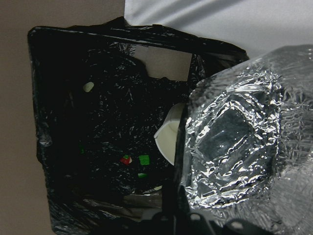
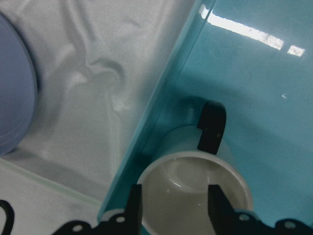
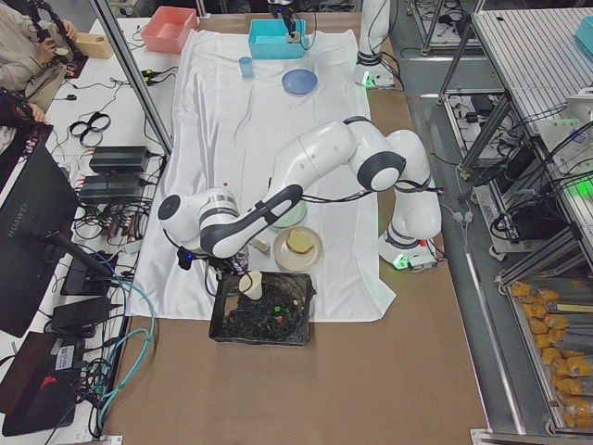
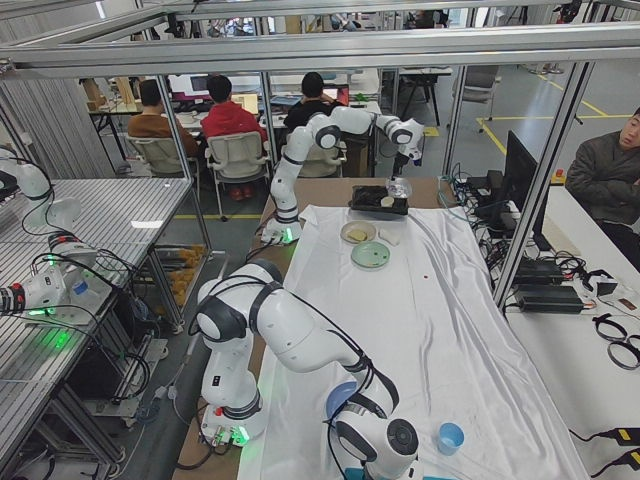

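A crinkled clear plastic item (image 1: 230, 137), apparently bag-like, hangs at my left gripper (image 3: 222, 269) over the edge of the black-lined bin (image 3: 232, 329). The left fingertips are too dark to judge. Inside the bin lie a white cup (image 1: 166, 139) and small green and red scraps (image 1: 144, 159). In the right wrist view my right gripper stands open, one finger at the left rim and the other over the mouth of a white-rimmed cup (image 2: 190, 164) with a dark handle, inside the blue tray (image 2: 264, 112).
A plate with a yellow sponge-like item (image 3: 299, 243), a green plate (image 4: 370, 254), a blue plate (image 3: 299, 82) and a blue cup (image 4: 450, 437) stand on the white cloth. The cloth's middle is clear.
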